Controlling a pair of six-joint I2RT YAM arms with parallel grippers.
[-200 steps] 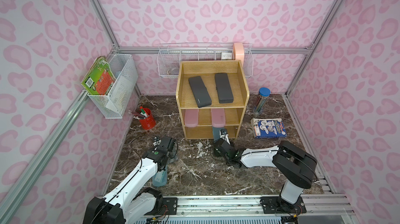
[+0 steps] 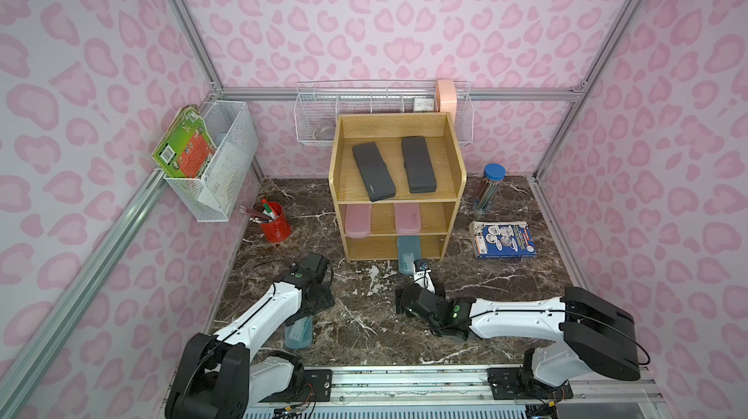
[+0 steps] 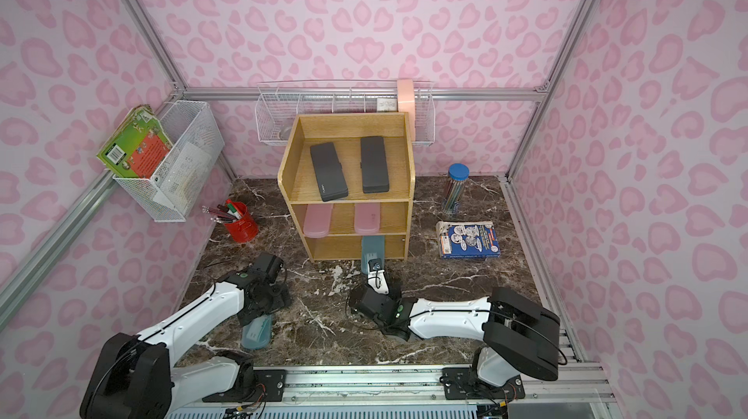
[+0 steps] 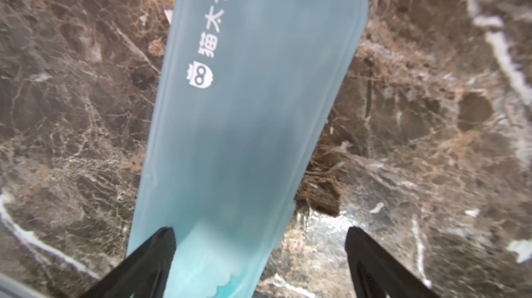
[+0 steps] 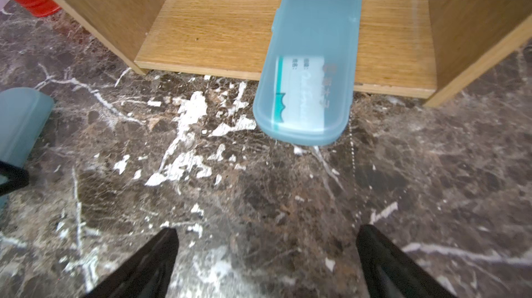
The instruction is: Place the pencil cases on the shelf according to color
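Note:
One blue pencil case point(image 5: 316, 32) lies in the shelf's bottom compartment, its front end jutting out past the board. In front of it, over the counter, my right gripper is open and empty. A second blue pencil case point(image 4: 249, 87) lies on the counter at the left. Above its lower part hangs my left gripper, fingers wide apart; that case reaches partly between them in the left wrist view. Two black cases, the left one point(image 2: 374, 171) and the right one point(image 2: 419, 164), fill the top. Two pink cases point(image 2: 358, 220) rest in the middle compartment.
The wooden shelf point(image 2: 456, 185) stands at the back middle. A red pencil cup point(image 2: 276, 228) is to its left; a blue-lidded jar point(image 2: 488, 187) and a boxed item point(image 2: 503, 239) stand to its right. Counter between the arms is clear.
My right gripper drew back toward the front edge, uncovering more of the shelved blue case. The left arm shifted slightly; the counter case stayed put.

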